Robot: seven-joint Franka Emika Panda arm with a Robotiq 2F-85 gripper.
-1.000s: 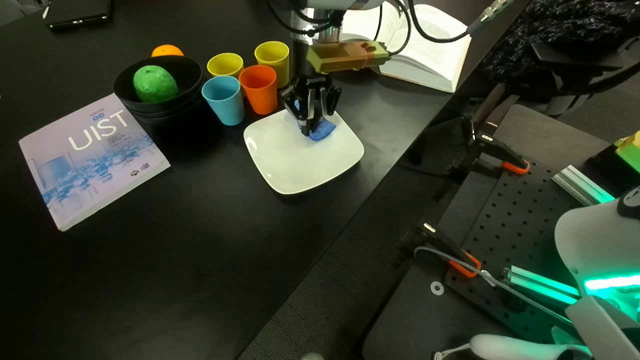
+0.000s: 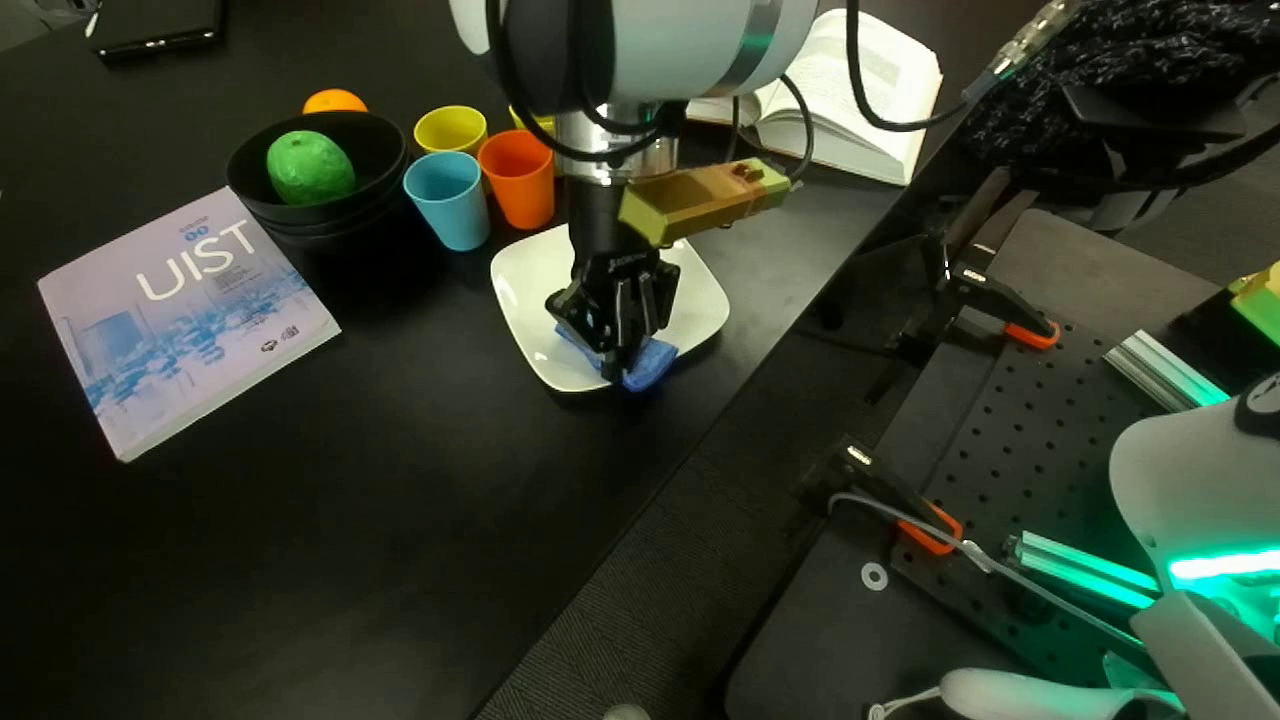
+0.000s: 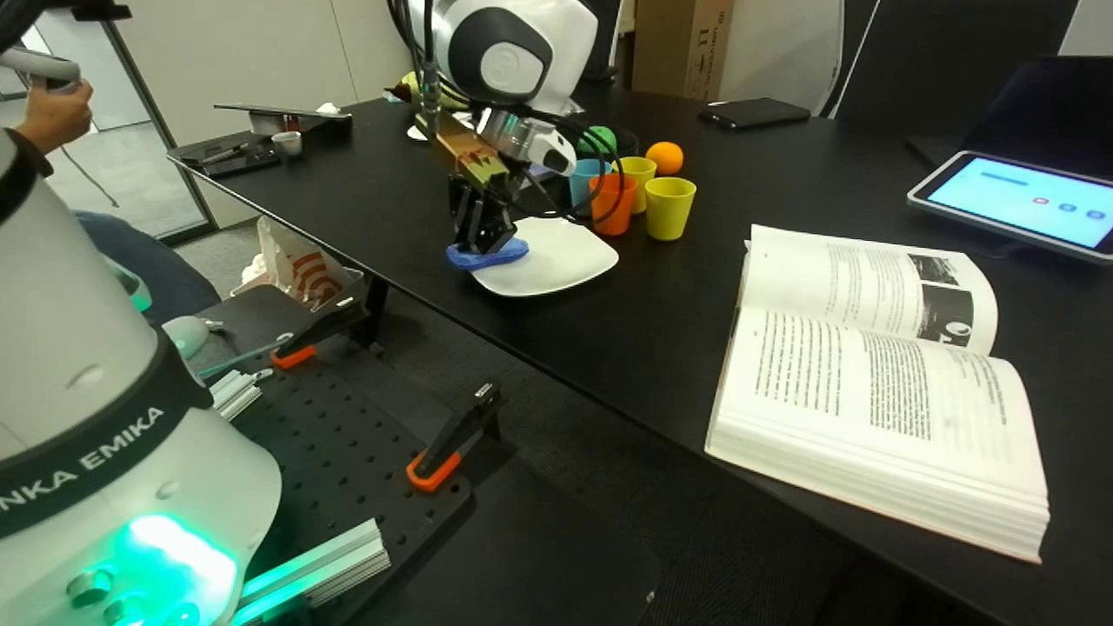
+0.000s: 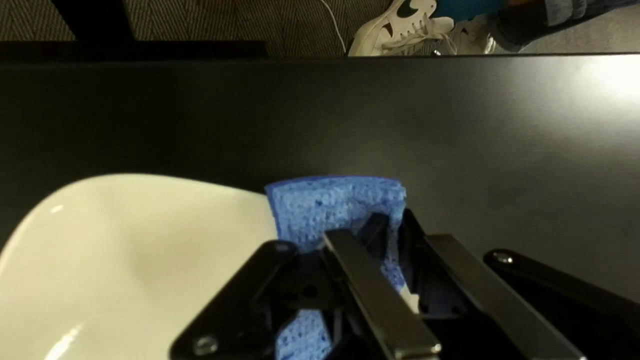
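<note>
A blue sponge-like cloth [image 2: 651,364] is pinched in my gripper [image 2: 620,350], which is shut on it. It lies over the near edge of a white square plate [image 2: 537,314], part of it reaching past the rim. In the wrist view the speckled blue cloth [image 4: 327,201] sticks out beyond my fingers [image 4: 378,300], and the plate [image 4: 138,252] fills the lower left. From the other side, the cloth [image 3: 488,254] sits at the plate's [image 3: 553,261] left end, beneath the gripper [image 3: 480,242].
Blue [image 2: 446,198], orange [image 2: 519,176] and yellow [image 2: 451,128] cups stand behind the plate. Black bowls [image 2: 250,180] hold a green fruit [image 2: 310,167]. A UIST book [image 2: 192,312] lies left, an open book [image 3: 876,386] on the other side. The table edge runs close to the plate.
My gripper has moved with the cloth across the plate, from its cup-side edge to the opposite, nearer edge. The plate has barely shifted.
</note>
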